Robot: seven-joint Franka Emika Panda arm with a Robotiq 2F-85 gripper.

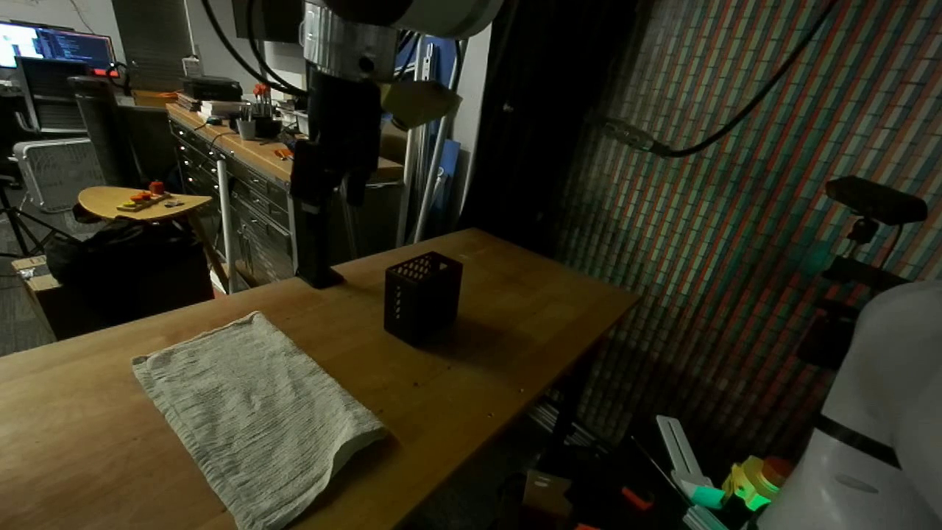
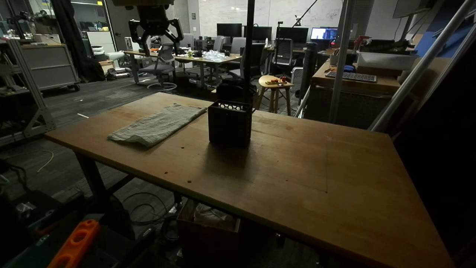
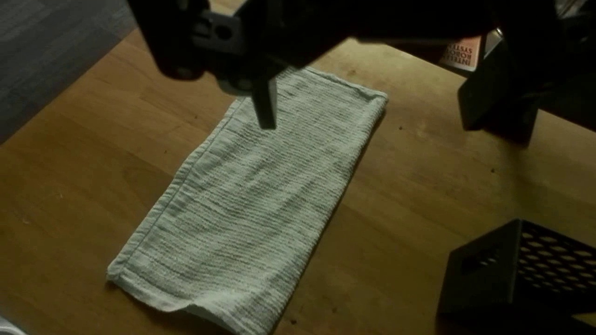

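Note:
A pale, ribbed cloth lies nearly flat on the wooden table, one near corner slightly raised; the wrist view shows the whole folded-looking rectangle of cloth. Beside it stands a black perforated basket, upright and apart from the cloth. In the wrist view the basket is cut off at the lower right. High above the table hangs my gripper, open and touching nothing. Its dark fingers are spread wide in the wrist view, with cloth, basket and tabletop visible far beneath.
A dark vertical post rises at the table's edge behind the basket. The bare tabletop is broad and clear on the basket's other side. A workbench and a small stool stand beyond the table.

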